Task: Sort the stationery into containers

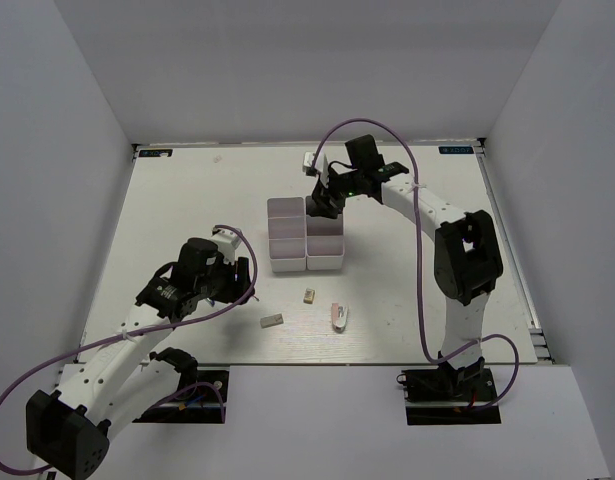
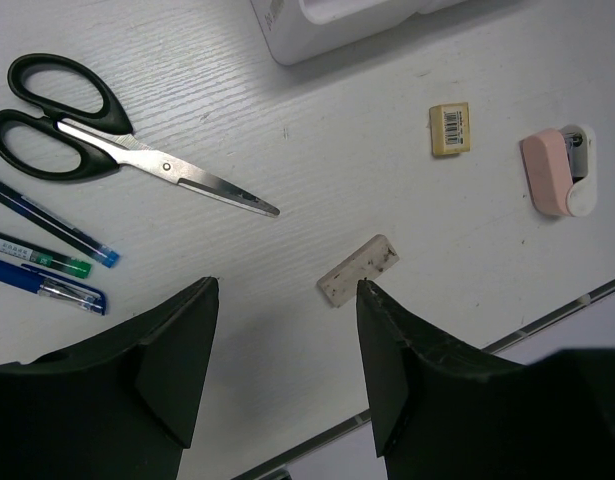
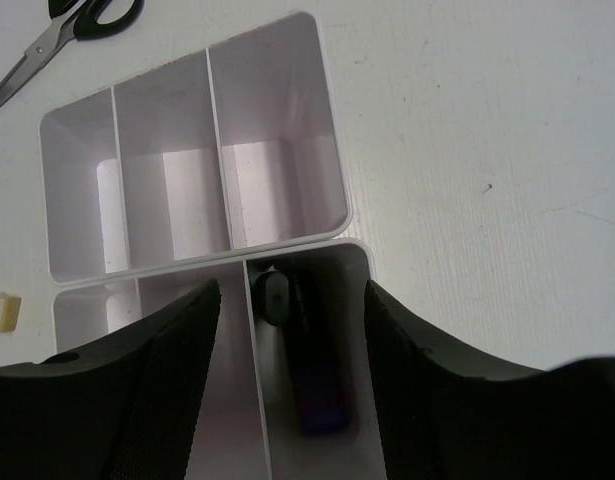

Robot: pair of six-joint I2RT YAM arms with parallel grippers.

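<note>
Over the far compartment of the organizer [image 1: 288, 265], my right gripper stands open. Between and below its fingers, dark markers lie in that shaded compartment: a round black end [image 3: 276, 298] shows beside a marker with a purple end [image 3: 319, 405]. My left gripper is open and empty above the table's near left. In its view are scissors [image 2: 152, 158], a blue pen [image 2: 42, 282], a green pen [image 2: 37, 253], another dark blue pen [image 2: 57, 226], a greyish eraser [image 2: 357, 270], a small yellow block [image 2: 449, 129] and a pink-and-white stapler [image 2: 552, 172].
The other compartments near the right gripper, such as the back-left one [image 3: 272, 160], look empty. Free white tabletop [image 1: 417, 320] lies right of the organizer. The table's front edge runs close under the left gripper.
</note>
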